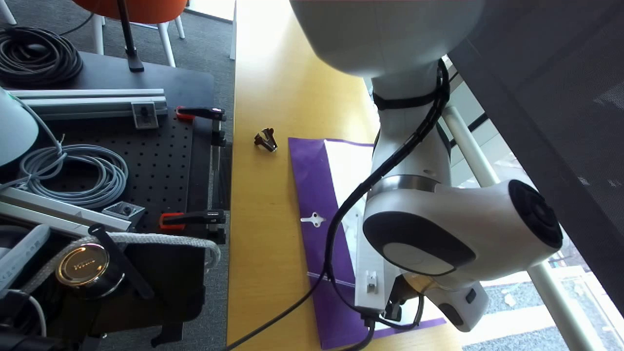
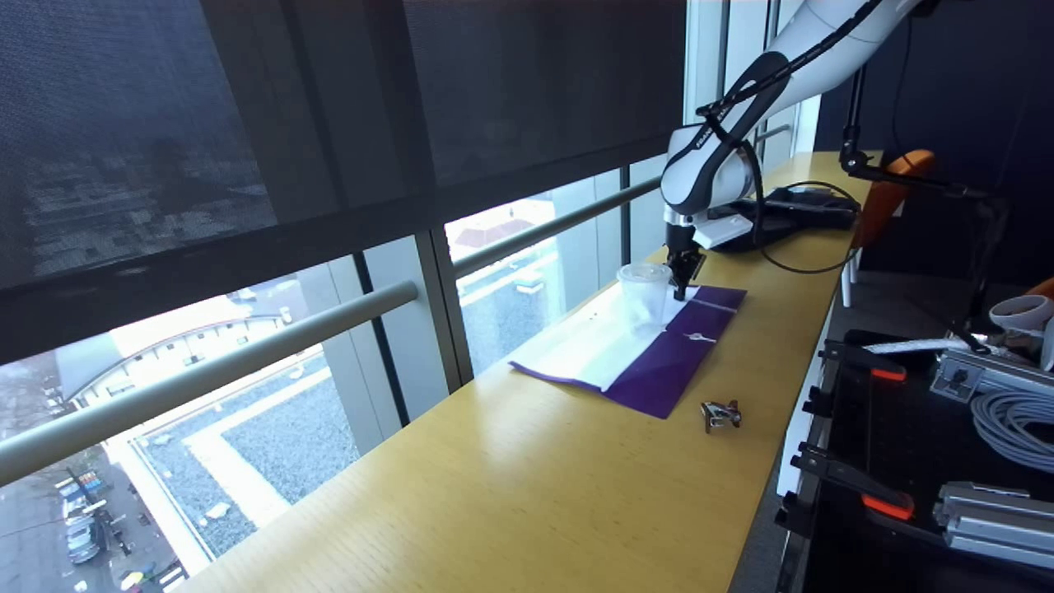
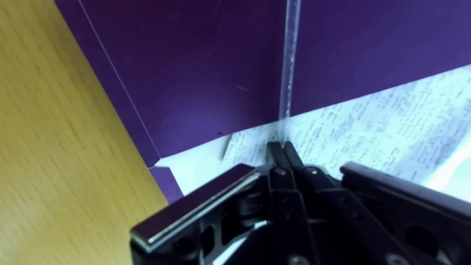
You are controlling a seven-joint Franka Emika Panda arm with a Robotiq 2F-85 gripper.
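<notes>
A thin clear stick point(image 3: 289, 66) crosses the purple folder point(image 3: 198, 79) in the wrist view, and one end reaches the tips of my gripper. The black fingers are shut together on that end. White paper covered in small writing point(image 3: 353, 128) lies under the fingertips. In exterior view 2 my gripper point(image 2: 682, 290) is low at the far end of the folder point(image 2: 657, 380), behind a translucent cup point(image 2: 644, 296). The stick point(image 1: 330, 280) also shows in exterior view 1, where the arm hides the fingertips.
A small key-shaped piece point(image 1: 314, 219) lies on the folder. A dark metal staple remover point(image 1: 266, 140) sits beside it on the wooden table point(image 1: 263, 234). Window railing point(image 2: 395, 301) runs along one side. The black table in exterior view 2 is crowded with clamps, metal rails and coiled cable.
</notes>
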